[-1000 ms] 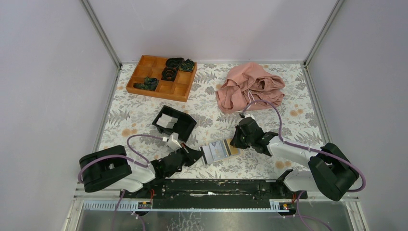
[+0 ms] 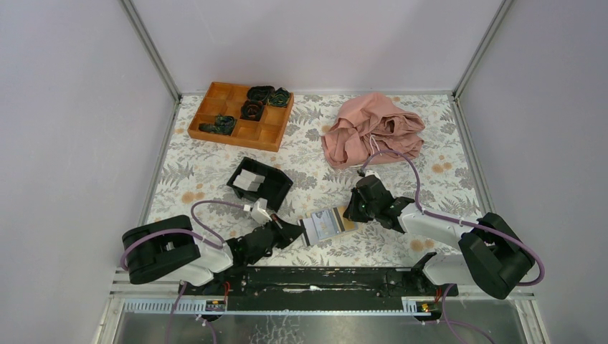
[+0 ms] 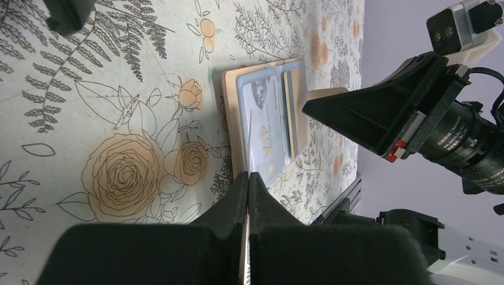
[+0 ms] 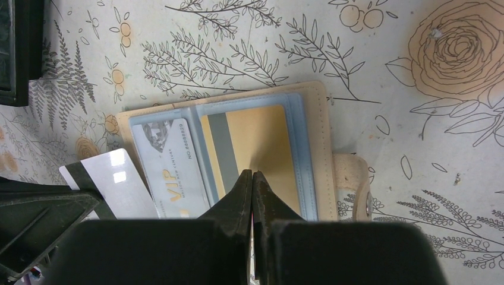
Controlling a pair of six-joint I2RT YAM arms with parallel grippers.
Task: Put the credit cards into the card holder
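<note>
The open card holder (image 2: 326, 226) lies on the front middle of the table, a VIP card (image 4: 172, 166) in one sleeve and a gold card (image 4: 261, 136) in the other. A white card with a dark stripe (image 4: 125, 184) is at my left gripper (image 2: 296, 231), beside the holder's left edge. In the left wrist view that card is edge-on at the shut fingertips (image 3: 248, 176); whether it is pinched is hard to tell. My right gripper is shut over the gold card, with nothing visible between its fingers.
A black box (image 2: 279, 183) with white cards inside stands behind the left arm. A wooden compartment tray (image 2: 251, 132) with dark items is at the back left, a pink cloth (image 2: 369, 122) at the back right. Patterned table is clear between them.
</note>
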